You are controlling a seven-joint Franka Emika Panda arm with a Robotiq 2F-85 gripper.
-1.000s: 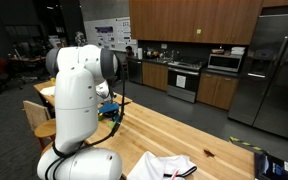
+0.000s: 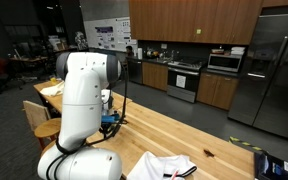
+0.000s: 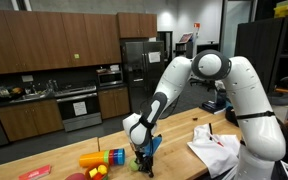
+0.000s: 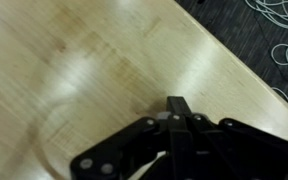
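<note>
In the wrist view my gripper is shut, with nothing showing between its fingertips, over a bare stretch of pale wooden tabletop (image 4: pixel 74 75). Exterior view 1 has the hand low near the table's left edge, small and dark against the arm. From the other side, in exterior view 2, the white arm (image 3: pixel 179 85) bends down to the front of the table, where the hand is hard to make out. A white cloth (image 2: pixel 164 166) lies on the table, well to the right of the hand in exterior view 1.
A multicoloured cylinder (image 3: pixel 102 158) and red round things (image 3: pixel 77 177) are left of the hand in exterior view 2. A dark tray-like object (image 2: pixel 274 166) sits at the table's right in exterior view 1. Bare tabletop (image 2: pixel 174 125) stretches between. Cables (image 4: pixel 284 20) lie beyond the edge.
The arm's forearm and hand have shifted a little at the table's left side, the hand looking slightly lower. The cloth and the other things on the table look unmoved.
</note>
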